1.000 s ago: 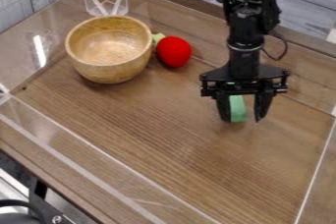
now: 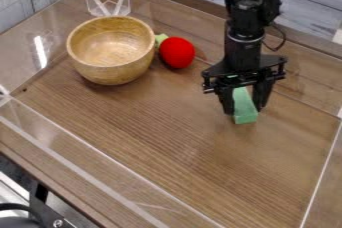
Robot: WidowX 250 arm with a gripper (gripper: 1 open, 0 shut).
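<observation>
The black gripper [image 2: 243,80] hangs over the right middle of the wooden table, its fingers down around a green object [image 2: 243,112], whose lower part shows below them. It appears shut on that green object, though the fingertips partly hide where they meet it.
A wooden bowl [image 2: 94,50] stands at the upper left, with a red ball-like object [image 2: 178,53] to its right and a small green piece behind that. The front and middle of the table [image 2: 147,162] are clear.
The gripper has shifted slightly up and back, and its fingers now sit closer around the green object. The bowl and red object have not moved.
</observation>
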